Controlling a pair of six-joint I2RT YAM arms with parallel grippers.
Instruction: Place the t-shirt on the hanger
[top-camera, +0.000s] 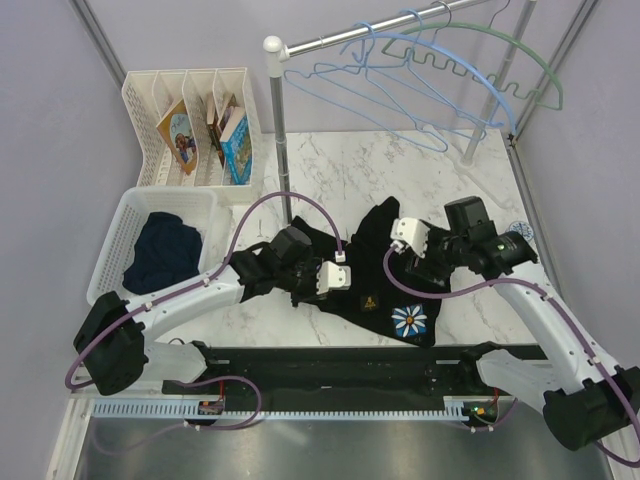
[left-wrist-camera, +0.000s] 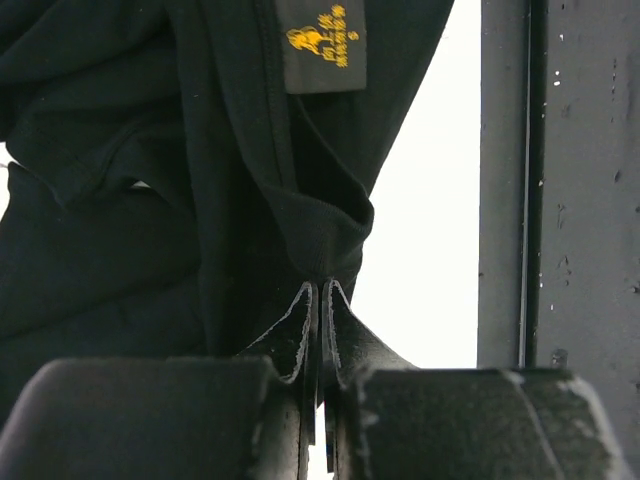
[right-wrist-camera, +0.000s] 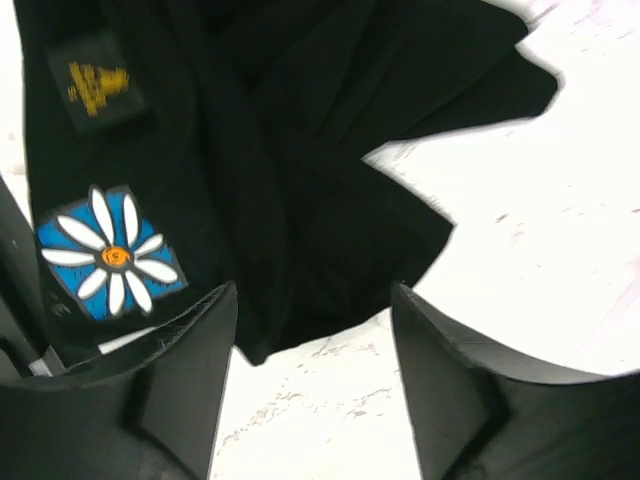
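Note:
A black t shirt (top-camera: 370, 300) lies crumpled on the marble table, with a daisy patch (right-wrist-camera: 115, 255) and a small yellow-print patch (left-wrist-camera: 325, 45). My left gripper is shut at a fold of the fabric near the front edge; whether cloth is between its tips is unclear. My right gripper is open above the daisy end of the shirt, with nothing between its fingers. Blue hangers (top-camera: 350, 88) and a green hanger (top-camera: 550, 75) hang on the rail (top-camera: 340, 38) at the back.
A white basket (top-camera: 100, 275) with dark cloth is at left, a book rack (top-camera: 145, 90) behind it. A metal post (top-camera: 281, 150) stands behind my left arm. Bare table (top-camera: 330, 160) shows behind the shirt. A round blue-white object (top-camera: 520, 229) sits at right.

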